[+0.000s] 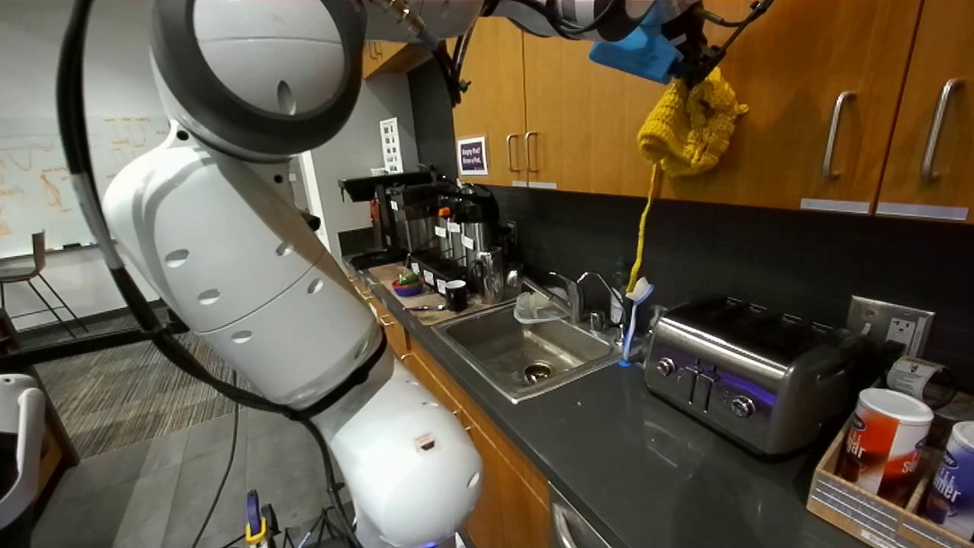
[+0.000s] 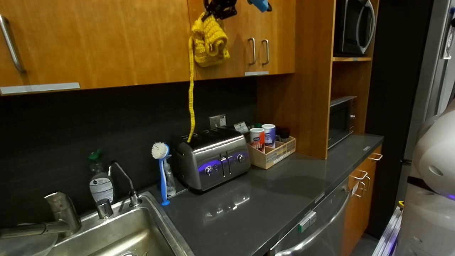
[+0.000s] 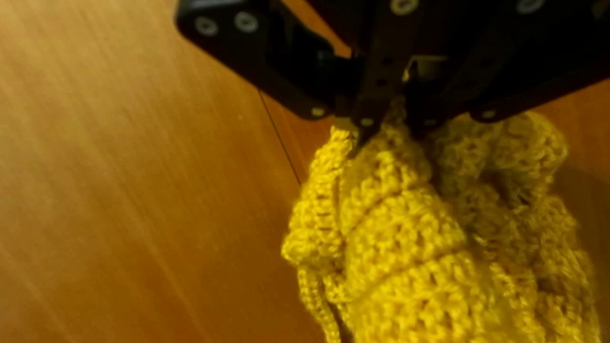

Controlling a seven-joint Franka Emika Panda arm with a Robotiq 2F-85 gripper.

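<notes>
A yellow knitted piece [image 1: 686,128] hangs bunched below my gripper [image 1: 695,71], high in front of the wooden upper cabinets. In the wrist view the black fingers pinch the top of the yellow knit [image 3: 411,246]; my gripper is shut on it, and its folds spread to both sides below. A long yellow strap [image 2: 191,98] trails from the knit, its lower end near the left end of the steel toaster [image 2: 217,160]. Whether that end touches the toaster, I cannot tell. Only part of the gripper [image 2: 211,15] shows at the top of the second exterior view.
Left of the toaster, a blue-handled dish brush [image 2: 163,175] stands upright near the sink [image 1: 529,347]. A wooden box [image 2: 273,155] with canisters sits to the toaster's right. Cabinet handles [image 1: 837,135] stick out near the knit. The front counter [image 2: 264,200] is clear.
</notes>
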